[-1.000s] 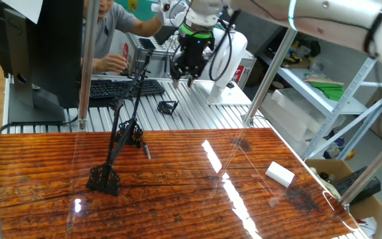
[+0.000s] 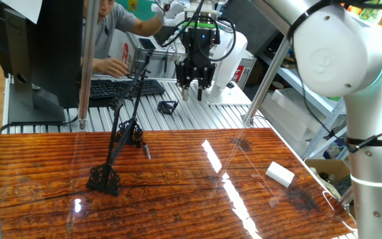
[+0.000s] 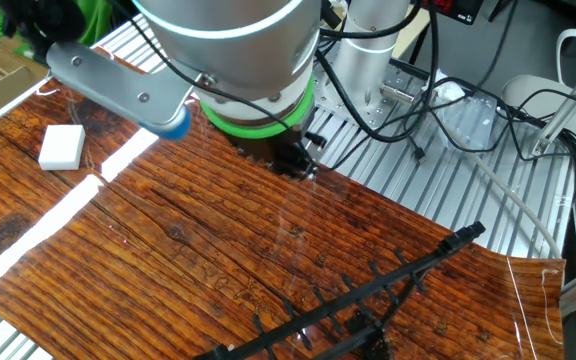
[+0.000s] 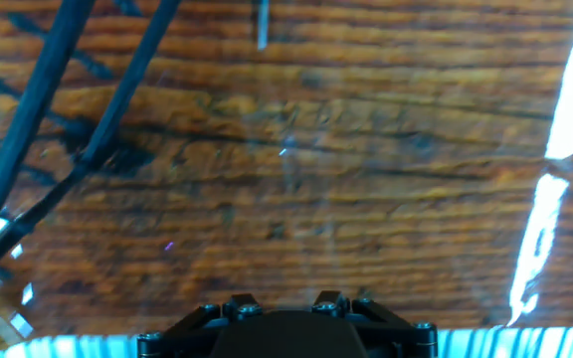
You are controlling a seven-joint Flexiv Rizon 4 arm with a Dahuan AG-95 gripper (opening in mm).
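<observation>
A black rack (image 2: 115, 156) with long slanting rods stands on the left of the wood-patterned table top (image 2: 178, 212). Close beside its far foot lies a thin grey stick (image 2: 147, 151), whose end (image 4: 263, 25) also shows at the top of the wrist view. A white block (image 2: 280, 174) rests alone on the right side. My gripper (image 2: 192, 94) hangs beyond the table's far edge in exterior view 1, pointing down, away from rack and block. Its two fingers look apart, with nothing visible between them. In exterior view 2 the arm hides most of it.
Behind the table top runs a ribbed metal surface (image 2: 211, 117) with a keyboard (image 2: 126, 88) and a small black part (image 2: 167, 106). A person (image 2: 121, 33) sits there, near a monitor (image 2: 45, 60). Metal posts rise at the edges. The table's middle is clear.
My gripper has shifted a little to the right and down in exterior view 1, and the large arm links on the right have swung lower. Rack, stick and block have stayed put.
</observation>
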